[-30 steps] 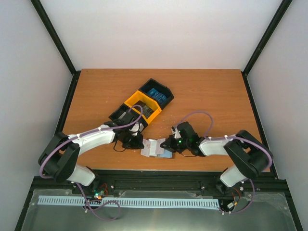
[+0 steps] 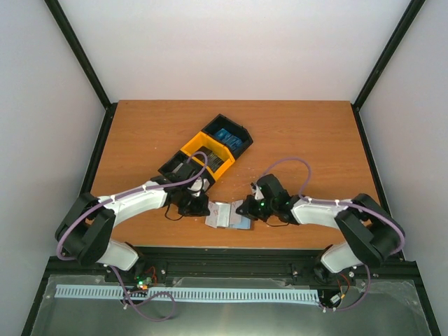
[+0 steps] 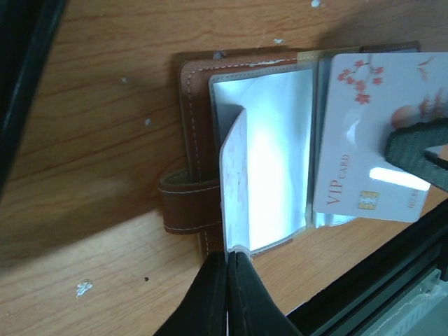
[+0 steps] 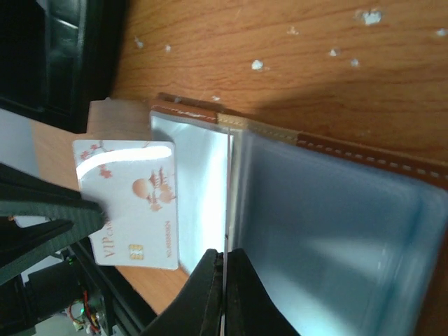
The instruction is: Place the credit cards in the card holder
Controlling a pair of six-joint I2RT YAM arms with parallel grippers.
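The brown card holder [image 3: 196, 126] lies spread open on the table, its clear sleeves [image 4: 329, 224] facing up. My left gripper is shut on a thin pale card [image 3: 235, 185], seen nearly edge-on over the holder's left half. Opposite, my right gripper is shut on a white VIP card [image 3: 381, 133], which looks like a thin line in its own wrist view. That card hangs over the holder's fold and right half. The left gripper's card [image 4: 129, 199] shows its printed face in the right wrist view. Whether either card's edge is inside a sleeve, I cannot tell.
Behind the grippers stands a slanted row of bins: a black bin [image 2: 245, 134] with blue items, a yellow bin [image 2: 227, 166] with dark items, and another black bin partly hidden by the left arm. The table's right and back [image 2: 301, 133] are bare.
My right gripper shifted right with its card, baring more of the holder. The left gripper and the holder look unmoved.
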